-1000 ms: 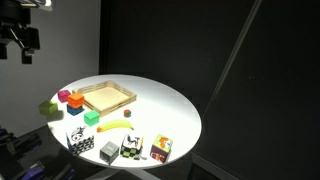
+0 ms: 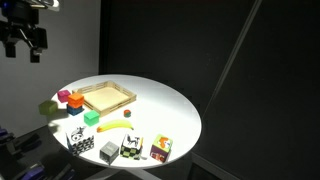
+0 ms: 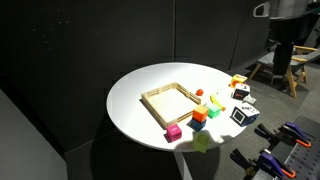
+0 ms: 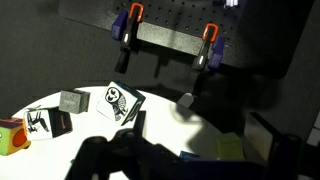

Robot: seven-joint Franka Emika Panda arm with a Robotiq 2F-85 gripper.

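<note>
My gripper (image 2: 23, 56) hangs high at the left in exterior view 1, well above the round white table. Its two dark fingers are spread wide, also in the wrist view, with nothing held between them. A shallow wooden tray (image 2: 107, 97) rests on the table. Near it an orange block (image 2: 75, 99) sits on a blue block (image 2: 75, 109), with a pink cube (image 2: 64, 96) and a green cube (image 2: 91, 117) close by. A yellow banana (image 2: 115, 125) lies in front. The yellow-green block (image 3: 201, 143) is at the table's edge.
Along the near edge stand a black-and-white box (image 2: 80, 139), a grey cube (image 2: 109, 153), a patterned cube (image 2: 132, 146) and a colorful cube (image 2: 161, 148). A small reddish object (image 3: 200, 92) lies between the tray and the banana. The table's far side is clear. Clamps (image 4: 206, 44) stand at the robot's base.
My gripper has shifted slightly to the right in exterior view 1, staying high. The objects on the table look unmoved.
</note>
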